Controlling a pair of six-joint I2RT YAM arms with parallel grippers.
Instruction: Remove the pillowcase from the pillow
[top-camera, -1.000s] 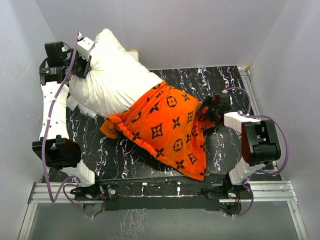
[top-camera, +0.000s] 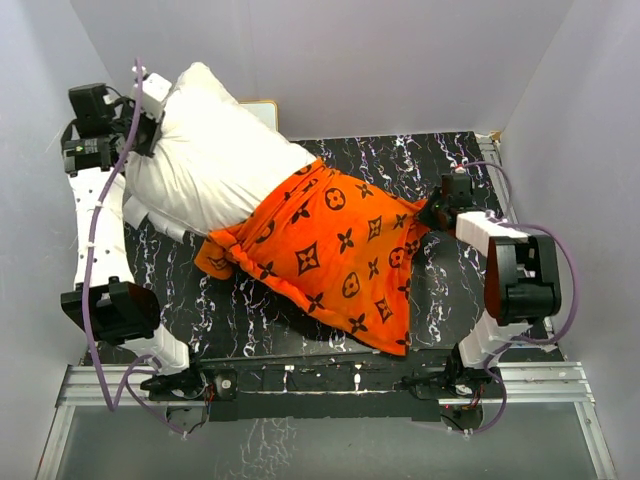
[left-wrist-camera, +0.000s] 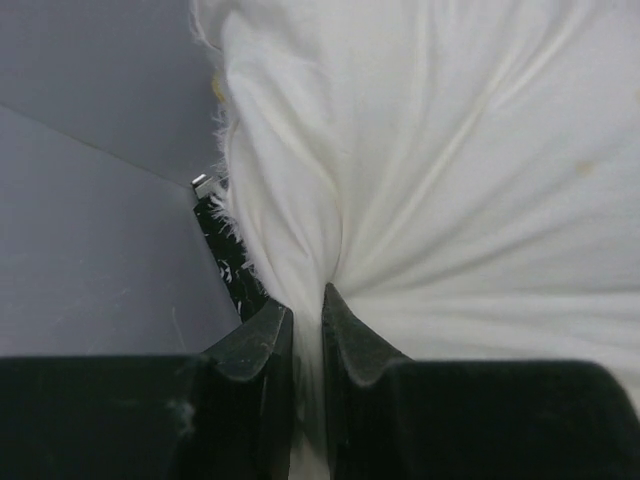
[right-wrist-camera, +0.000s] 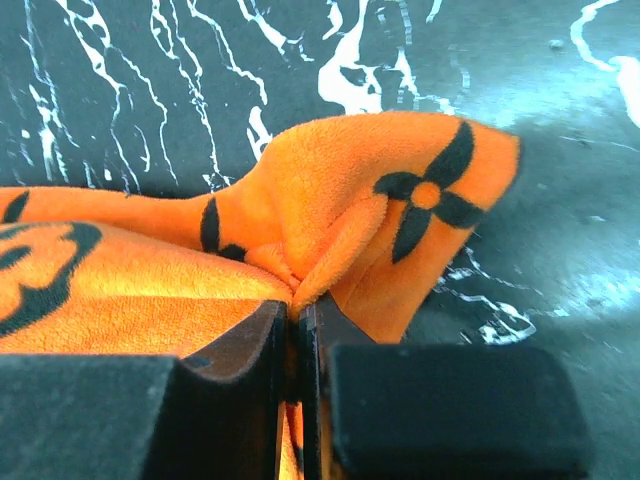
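The white pillow (top-camera: 215, 150) lies diagonally at upper left, its lower-right part inside the orange pillowcase (top-camera: 330, 260) with black motifs. My left gripper (top-camera: 150, 135) is shut on the pillow's upper-left end; in the left wrist view the white fabric (left-wrist-camera: 450, 180) is bunched between its fingers. My right gripper (top-camera: 430, 212) is shut on the pillowcase's far right end; in the right wrist view the orange cloth (right-wrist-camera: 340, 200) is gathered between its fingertips, with a flap folded beyond them.
The black marbled table (top-camera: 450, 300) shows bare at right, along the back and at lower left. Grey walls (top-camera: 560, 150) enclose the sides and back.
My left gripper has moved left with the pillow end, and my right gripper rightward with the pillowcase's end, stretching them slightly apart.
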